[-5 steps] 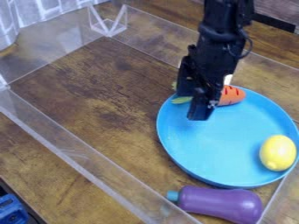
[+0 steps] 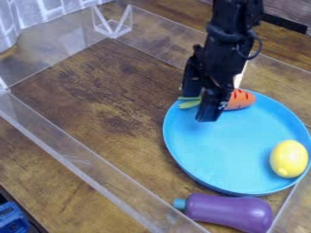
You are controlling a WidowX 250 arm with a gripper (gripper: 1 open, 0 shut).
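My black gripper (image 2: 202, 91) is open over the upper part of a blue plate (image 2: 231, 159), at an orange carrot (image 2: 238, 100) with green leaves (image 2: 188, 103). The arm hides part of the carrot, and I cannot tell whether the fingers touch it. A yellow oval object (image 2: 288, 159) sits on the right side of the plate.
A purple eggplant toy (image 2: 231, 212) lies in front of the plate. Clear plastic walls run along the left and back. The wooden surface (image 2: 85, 100) left of the plate is bare. A blue object (image 2: 10, 221) is at the lower left corner.
The gripper has shifted slightly up about the carrot compared with a second ago. The plate, yellow object and eggplant stay in place.
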